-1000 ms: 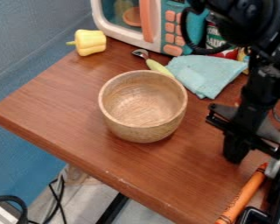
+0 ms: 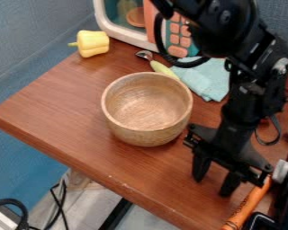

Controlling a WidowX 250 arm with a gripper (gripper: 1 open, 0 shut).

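My black gripper (image 2: 214, 178) hangs low over the wooden table at the right, just right of and a little in front of an empty wooden bowl (image 2: 147, 110). Its two fingers point down and look apart; whether anything lies between them I cannot see. An orange stick-like object (image 2: 247, 208) lies at the right front edge, below and right of the gripper.
A toy microwave (image 2: 138, 25) stands at the back, with a yellow pepper (image 2: 90, 43) to its left. A light blue cloth (image 2: 202, 79) and a yellow-handled utensil (image 2: 164, 70) lie behind the bowl. The table's left part (image 2: 50, 112) is clear.
My gripper has moved left, toward the bowl, and its fingers now show more separately. The objects on the table look unmoved.
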